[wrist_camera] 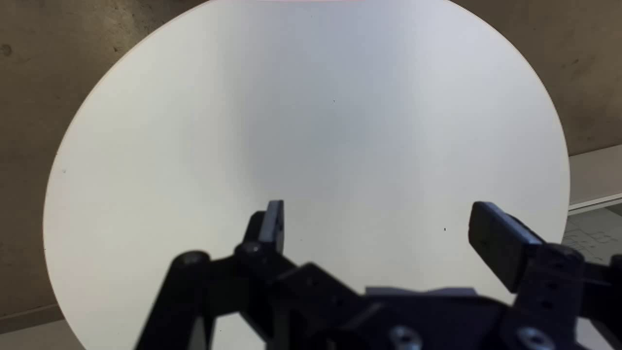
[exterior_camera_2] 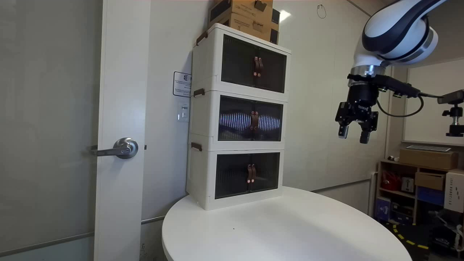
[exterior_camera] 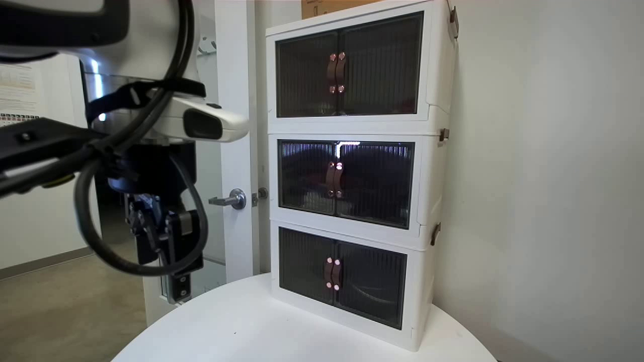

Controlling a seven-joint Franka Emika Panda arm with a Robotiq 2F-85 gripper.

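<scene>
A tall white cabinet of three stacked units (exterior_camera_2: 204,169) stands on a round white table (exterior_camera_2: 278,230). Each unit has two dark ribbed doors, all closed, with paired brown leather handles: top (exterior_camera: 336,72), middle (exterior_camera: 334,180) and bottom (exterior_camera: 332,274). High above the table, away from the cabinet fronts, hangs my gripper (exterior_camera_2: 354,138), pointing down. Its fingers (wrist_camera: 501,248) are spread wide, and only bare tabletop shows between them in the wrist view. The contents behind the doors are too dark to make out.
Cardboard boxes (exterior_camera_2: 252,19) rest on top of the cabinet. A door with a lever handle (exterior_camera_2: 124,148) is beside it, and a wall runs close behind. Shelves with boxes (exterior_camera_2: 402,182) stand beyond the table at the right. The tabletop in front of the cabinet is clear.
</scene>
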